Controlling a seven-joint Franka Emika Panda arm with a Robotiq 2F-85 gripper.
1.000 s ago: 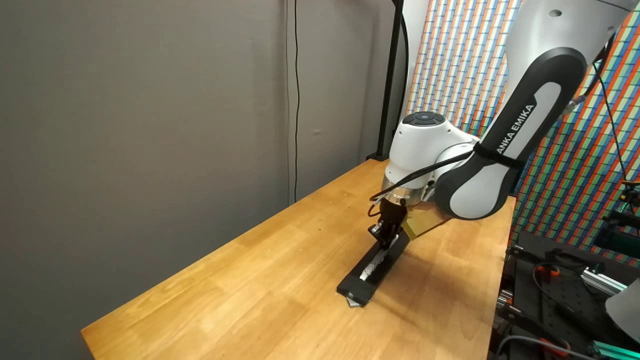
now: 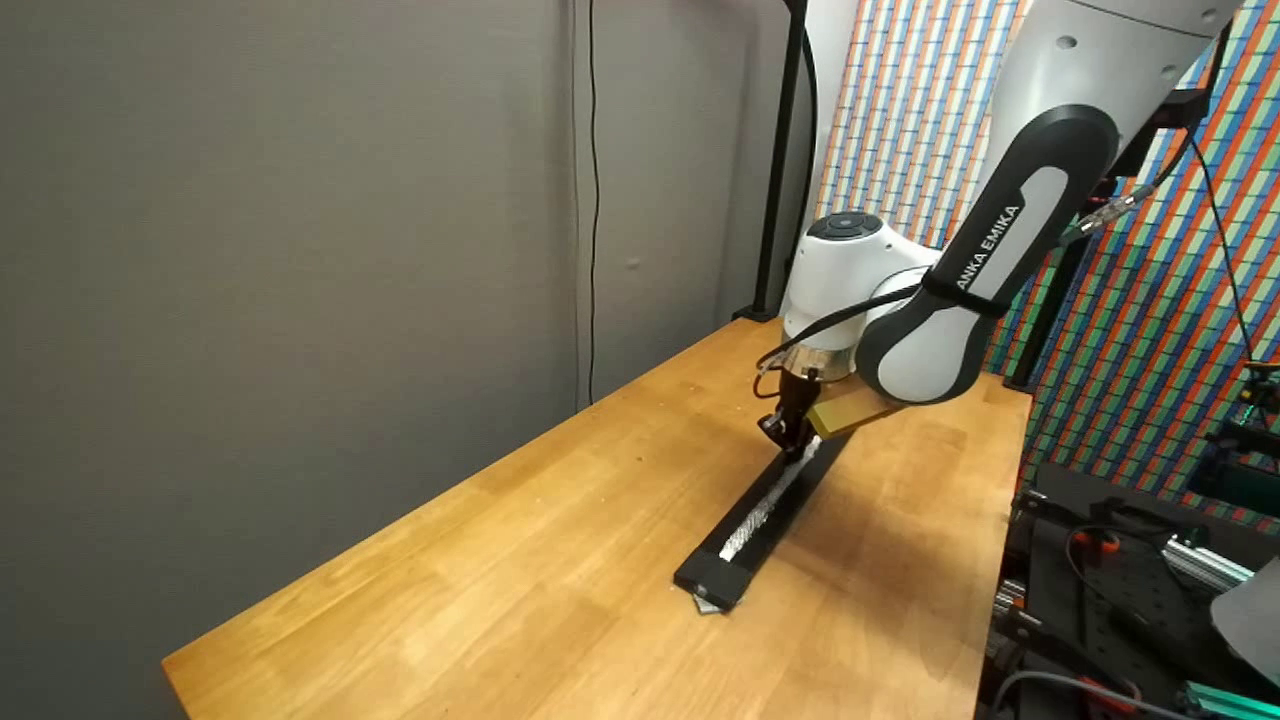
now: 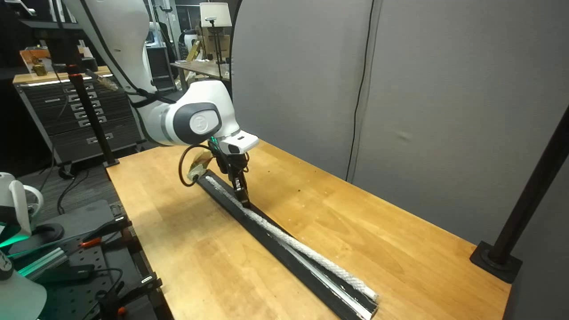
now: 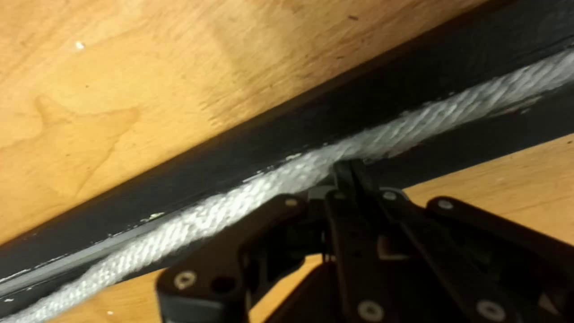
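A white braided rope point(image 4: 236, 204) runs along a long black channel bar point(image 3: 226, 202) on the table. In the wrist view its upper-right stretch lies along the slot, while toward the lower left it sits beside the pale slot point(image 4: 107, 245). Exterior view 2 likewise shows the rope's near end outside the bare slot. My gripper points down, its fingertips together against the rope's side partway along the bar. It is shut; whether any rope is pinched between the tips is hidden. From exterior view 1, the gripper point(image 2: 792, 438) stands low over the bar.
A yellowish block point(image 2: 849, 408) is fixed to the wrist above the bar, partly behind the arm. Black posts point(image 3: 506, 229) rise from the table edges, and a grey partition point(image 3: 453, 106) borders one side. Wooden tabletop point(image 2: 540, 540) is clear on both sides of the bar.
More rope shows on the near side of it. The bar has stayed put.
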